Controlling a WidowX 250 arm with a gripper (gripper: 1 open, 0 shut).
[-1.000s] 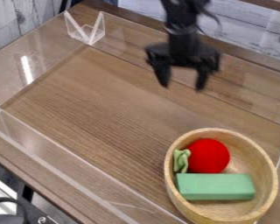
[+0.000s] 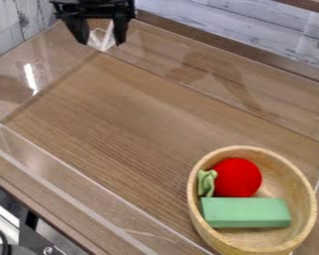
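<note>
A dark gripper [image 2: 99,28] is at the top left of the camera view, seen small against the back of the table, with a pale, see-through object behind and below it. Whether its fingers are apart is unclear. A wooden bowl [image 2: 202,199] at the lower right holds a red round object [image 2: 238,177], a green block [image 2: 245,213] and a small light-green item [image 2: 206,183].
The wooden tabletop [image 2: 136,120] is otherwise bare across the middle and right. Its left edge runs down to the lower left, with dark floor and a cable beyond it.
The gripper has moved leftward and toward the back, from the upper right-middle to the top left corner. The bowl and its contents look unchanged.
</note>
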